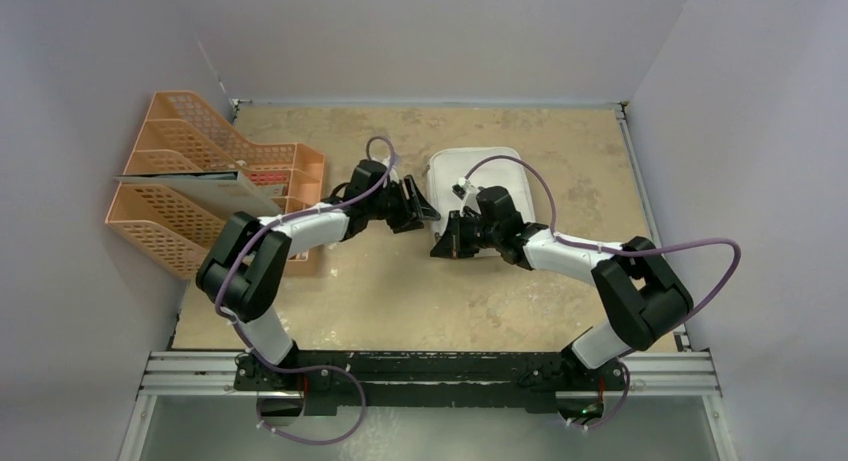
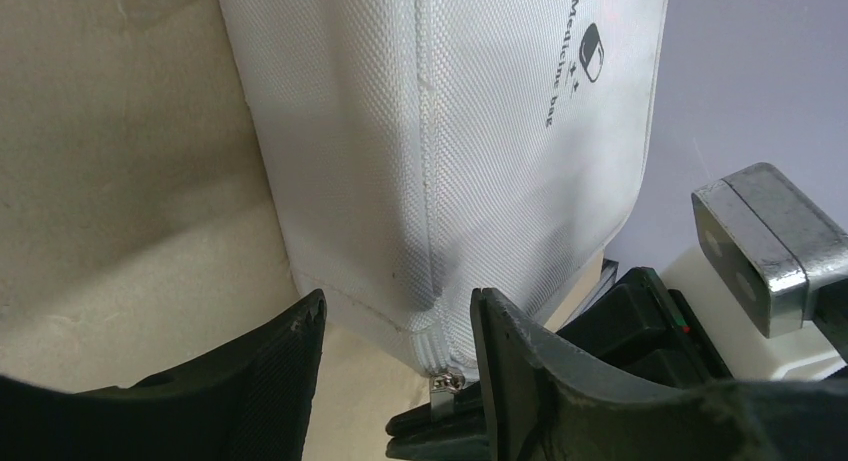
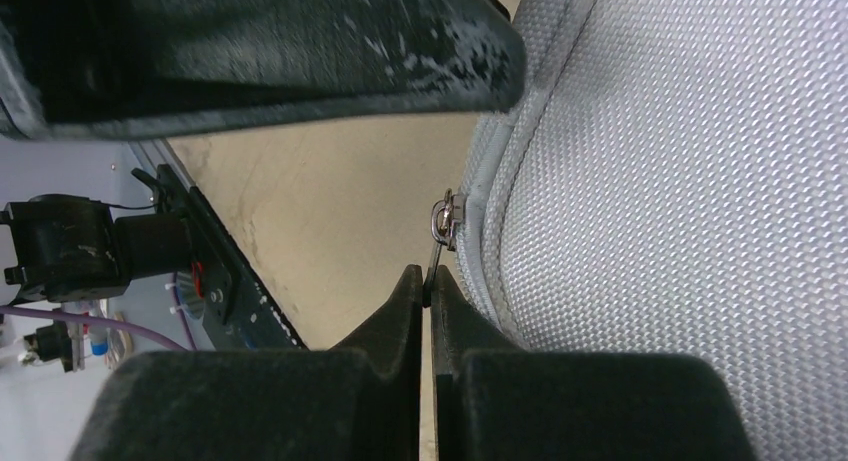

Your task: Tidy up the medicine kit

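The white medicine bag (image 1: 470,166) lies closed on the table, lettering and a capsule mark on its face in the left wrist view. My left gripper (image 1: 428,213) is open at the bag's left side. Its fingers (image 2: 300,331) stand apart with the bag's zipped edge (image 2: 425,201) showing beyond the gap. At the bag's near left corner, my right gripper is shut on the thin metal zipper pull (image 3: 434,266). One dark left finger (image 3: 440,56) crosses above it in the right wrist view. Part of the bag is hidden under the right arm.
On the left stands an orange compartment organizer (image 1: 175,136) with a flat board (image 1: 215,191) leaning in it and small items inside. Bare table (image 1: 400,301) stretches in front of the arms. Grey walls close in both sides and the back.
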